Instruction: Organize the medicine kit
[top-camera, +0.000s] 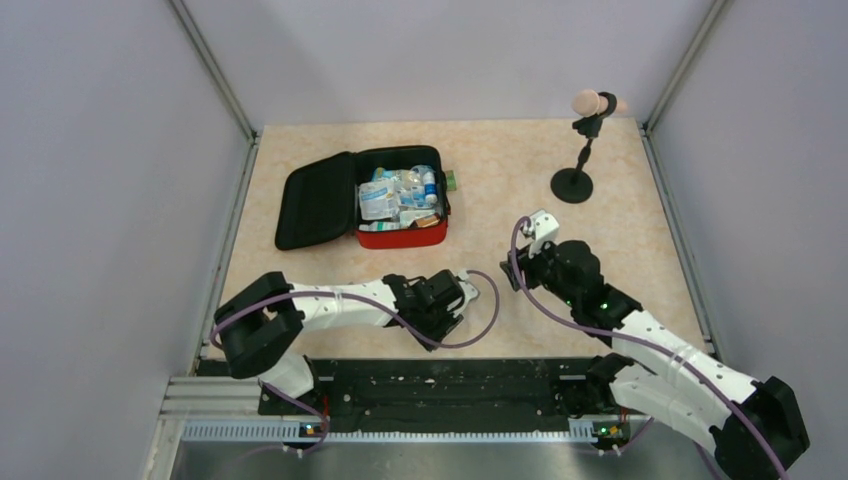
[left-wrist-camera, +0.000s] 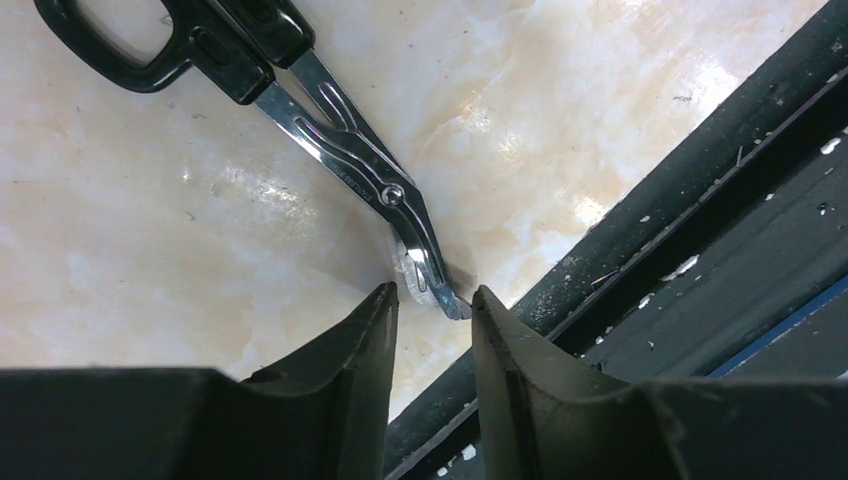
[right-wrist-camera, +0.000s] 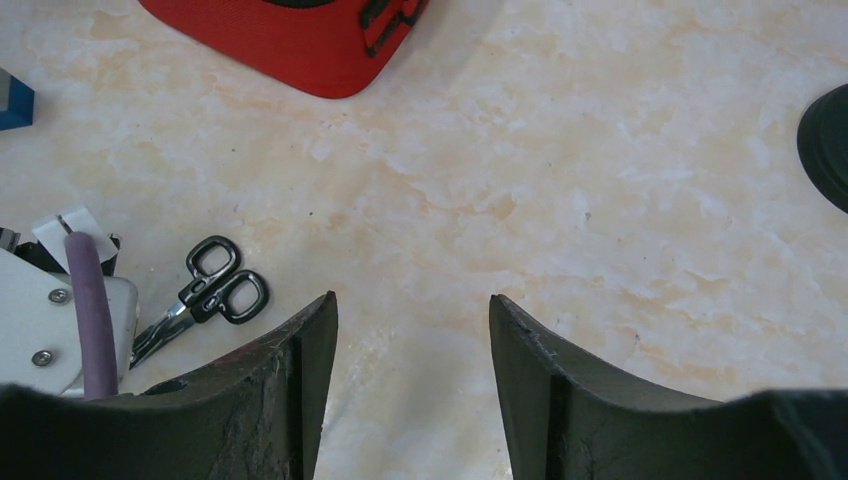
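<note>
Black-handled scissors lie flat on the table near its front edge; in the top view the left arm hides them. My left gripper is part open over the blade end, the blunt tip showing between its fingertips without being clamped. My right gripper is open and empty, to the right of the scissors' handles. At the back left, the red medicine case stands with its black lid folded open to the left, filled with packets and bottles.
A black stand with a rounded head rises at the back right. Beside the case's right wall is a small green item. A blue block shows at the edge of the right wrist view. The table's right half is mostly clear.
</note>
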